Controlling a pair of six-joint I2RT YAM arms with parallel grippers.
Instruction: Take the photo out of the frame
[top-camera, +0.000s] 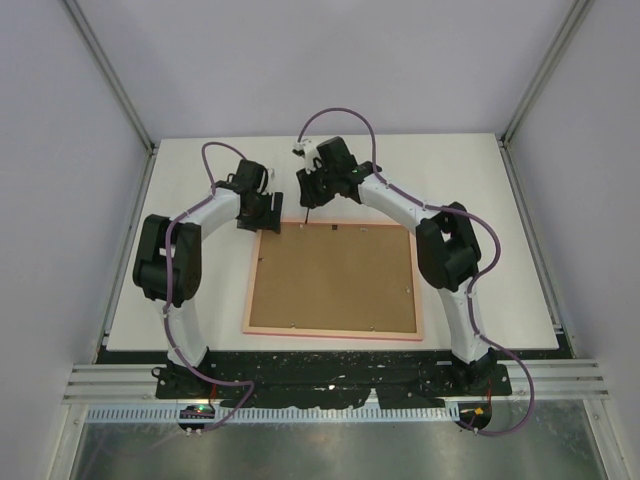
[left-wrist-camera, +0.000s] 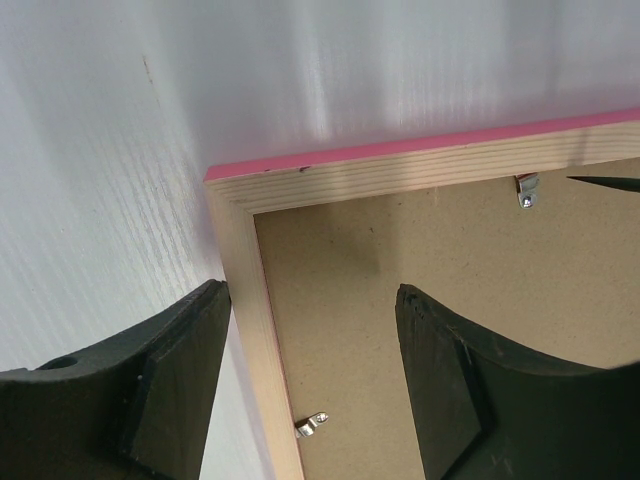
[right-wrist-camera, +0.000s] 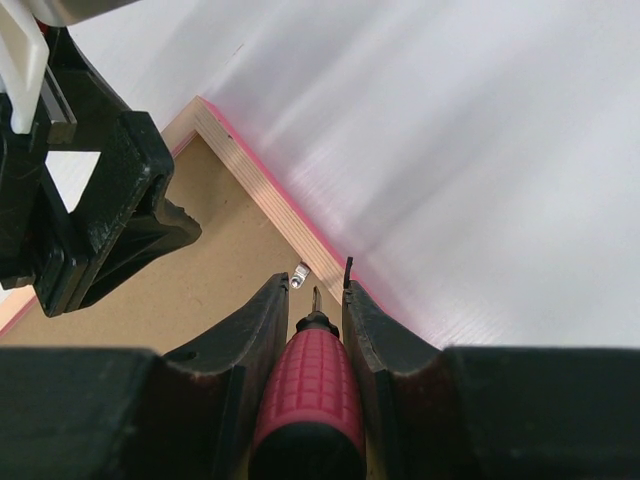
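The photo frame lies back side up on the table, its brown backing board (top-camera: 330, 280) set within a pale wooden border (top-camera: 340, 334). Small metal clips hold along the inner edge, one clip (left-wrist-camera: 527, 190) on the far side and another clip (left-wrist-camera: 311, 424) on the left side. Over the far left corner, my left gripper is part open, a finger on either side of the left border. My right gripper is shut on a red-handled screwdriver (right-wrist-camera: 312, 385). Its thin tip points down close to the far-side clip (right-wrist-camera: 300, 275); whether they touch cannot be told. The photo itself is hidden.
White table (top-camera: 480, 190) surrounds the frame, with free room behind it and to its right. In the right wrist view, the left arm's gripper stands close to the screwdriver on the left.
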